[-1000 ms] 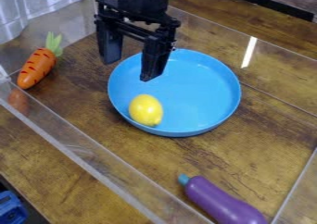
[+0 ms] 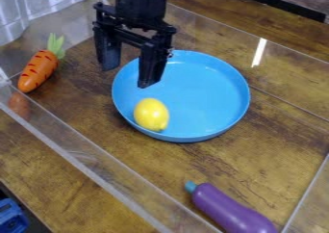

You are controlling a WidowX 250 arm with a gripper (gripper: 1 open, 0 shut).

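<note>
My black gripper point(image 2: 130, 62) hangs at the top middle, open, with nothing visible between its fingers, over the left rear edge of a blue plate point(image 2: 209, 97). A yellow lemon-like object point(image 2: 152, 115) lies on the front left of the plate. An orange carrot point(image 2: 38, 69) with a green top lies to the left, apart from the plate. A purple eggplant point(image 2: 232, 208) lies at the bottom right.
Transparent walls border the wooden surface point(image 2: 122, 184) on the left and right. A blue object point(image 2: 10, 219) shows at the bottom left corner. Bare wood lies in front of the plate.
My gripper has shifted slightly left and down in the view. The plate, lemon, carrot and eggplant look unmoved.
</note>
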